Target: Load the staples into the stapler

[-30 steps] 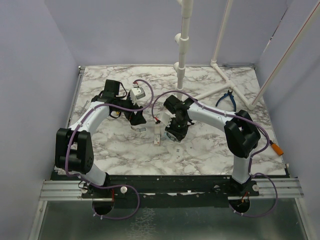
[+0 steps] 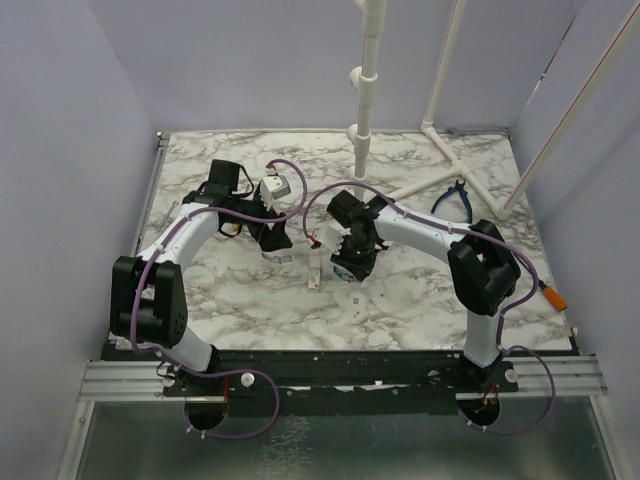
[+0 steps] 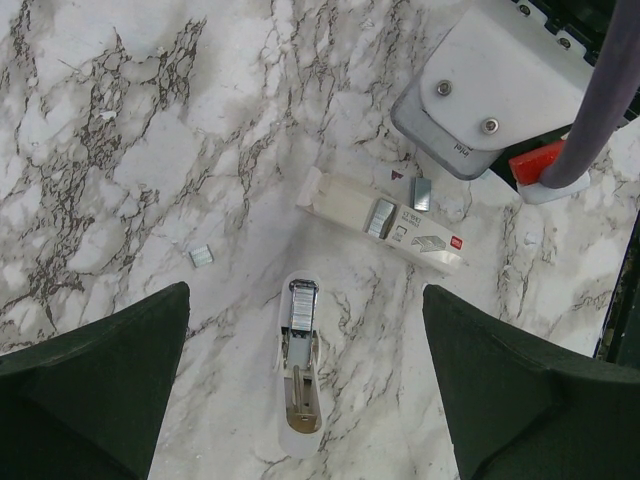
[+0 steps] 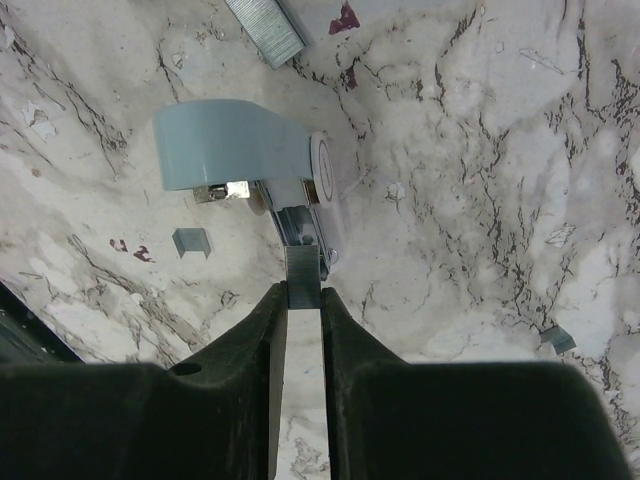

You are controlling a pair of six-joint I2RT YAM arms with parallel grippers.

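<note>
In the right wrist view a light blue stapler (image 4: pixel 230 145) stands open, its metal channel reaching toward me. My right gripper is shut on a strip of staples (image 4: pixel 302 270), held over the end of that channel. My left gripper is open, high over another small opened stapler (image 3: pixel 300 425) with a staple strip in it; whether anything touches it I cannot tell. A white staple box (image 3: pixel 340 205) lies beside it, with a loose strip on top. In the top view both arms face each other over the middle.
Loose staple pieces (image 4: pixel 190 242) lie scattered on the marble table (image 2: pixel 200 300). Blue pliers (image 2: pixel 453 200) and an orange-handled tool (image 2: pixel 553 298) lie on the right side. White pipes (image 2: pixel 448 150) stand at the back. The front of the table is mostly clear.
</note>
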